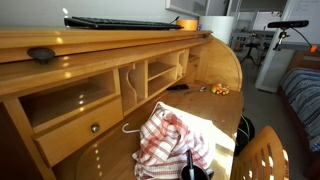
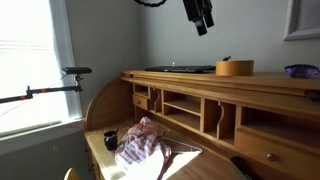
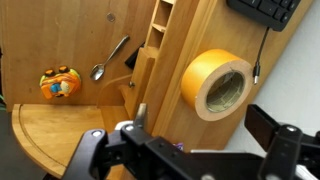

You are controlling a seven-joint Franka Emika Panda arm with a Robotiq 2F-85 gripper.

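Observation:
My gripper hangs open with nothing between its fingers, above the desk's upper shelf. In exterior view 2 the gripper shows dark at the top, clear of everything below. An orange roll of tape lies on that shelf, just ahead of the fingers in the wrist view. A metal spoon and a colourful orange object rest on the lower desktop. The red-and-white checked cloth is crumpled on the desktop, beside a dark mug. Exterior view 1 does not show the gripper.
A black keyboard lies along the upper shelf. Below it are open cubbyholes and a small drawer. Farther along the shelf sits a dark purple object. A wooden chair back stands at the desk's front.

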